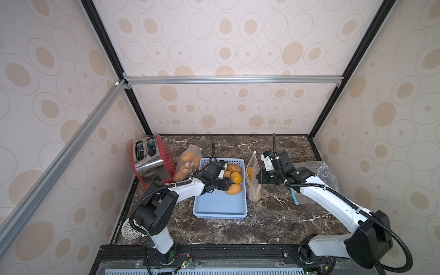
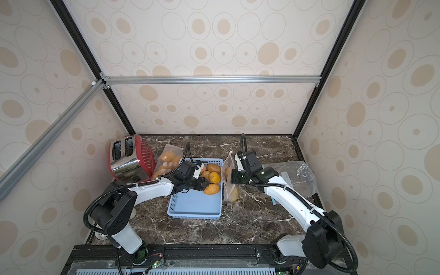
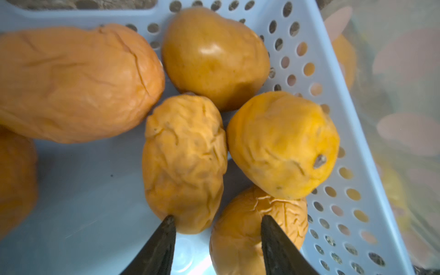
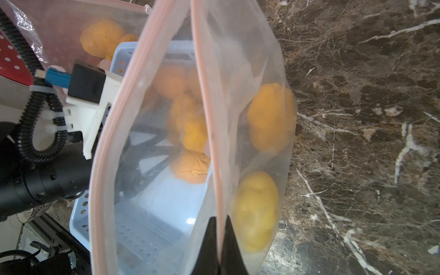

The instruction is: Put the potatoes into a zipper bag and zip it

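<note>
Several potatoes lie in a blue tray. My left gripper is low over them, fingers apart by the lower-right potato; whether it grips that potato is unclear. To its right a zipper bag stands upright and open, with potatoes inside. My right gripper is shut on the bag's pink-edged rim.
A potato-filled bag lies left of the tray beside a red-and-steel toaster. A clear plastic package lies at the right. Marble counter is free behind and in front of the bag.
</note>
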